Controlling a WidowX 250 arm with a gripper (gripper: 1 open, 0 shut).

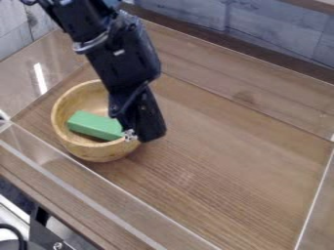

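Note:
The dark robot arm with its gripper (141,127) reaches down from the top left over a round wooden bowl (81,146). A green block (94,124) lies inside the bowl. The gripper's tip is at the bowl's right side, partly over it; whether anything is between its fingers cannot be seen clearly.
A wooden table (235,176) fills the centre and right, mostly clear. Its pale edge runs along the lower left, with black cables beyond it at the bottom left corner.

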